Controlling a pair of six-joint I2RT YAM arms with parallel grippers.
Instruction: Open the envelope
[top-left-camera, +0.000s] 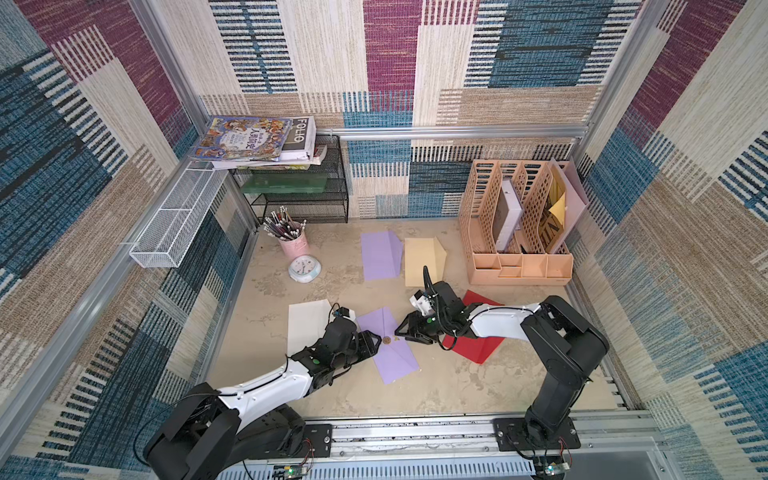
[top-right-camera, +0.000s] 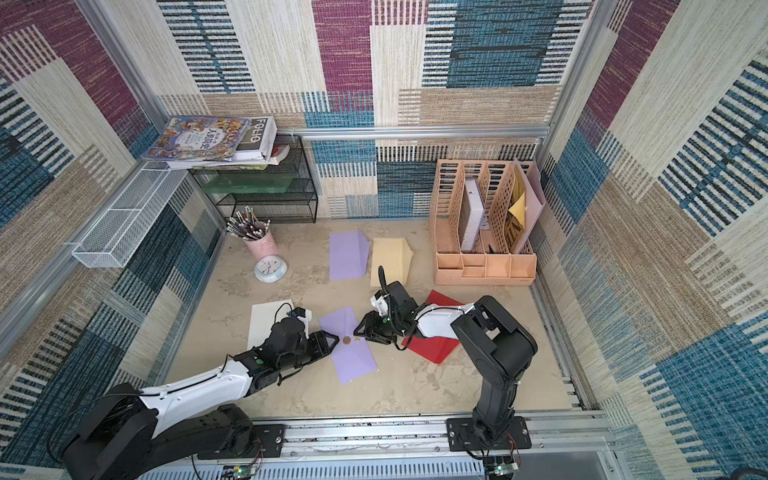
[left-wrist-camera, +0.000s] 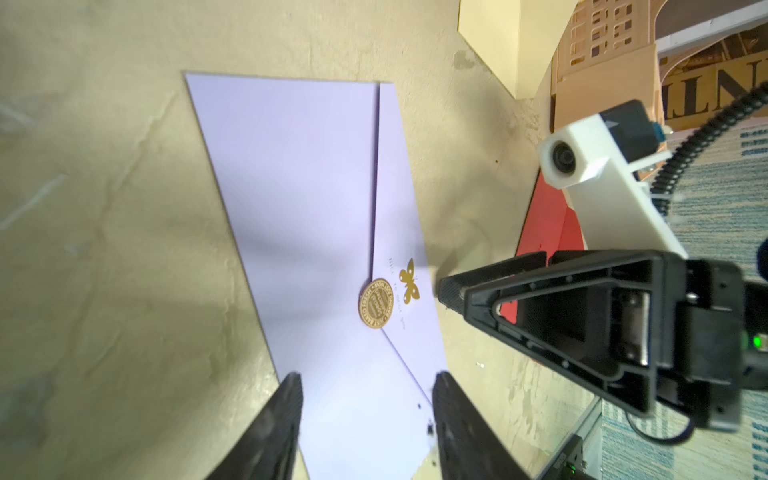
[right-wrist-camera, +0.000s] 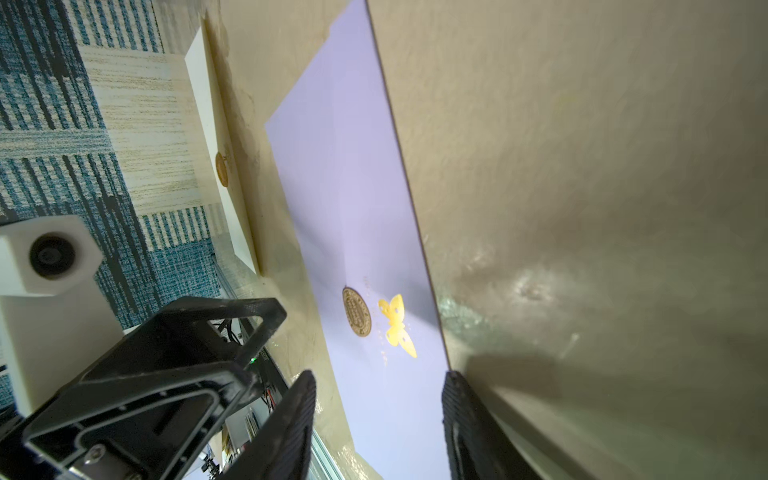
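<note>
A lavender envelope (left-wrist-camera: 296, 200) lies on the tabletop, with a gold round seal (left-wrist-camera: 376, 302) on its flap edge and a gold butterfly (right-wrist-camera: 397, 326) beside the seal. My left gripper is open above it, near the seal, with nothing between the fingers. My right gripper is at the envelope's right side, low over it, fingers apart and nothing seen held. One of its fingertips is at the envelope's edge; whether it touches is unclear.
Behind lie a second lavender envelope (top-left-camera: 381, 254) and a yellow one (top-left-camera: 424, 257). A red envelope (top-left-camera: 480, 352) is under the right arm, a white one (top-left-camera: 306, 324) beside the left. A clock (top-left-camera: 305, 269), pen cup and pink organizer (top-left-camera: 518, 270) stand farther back.
</note>
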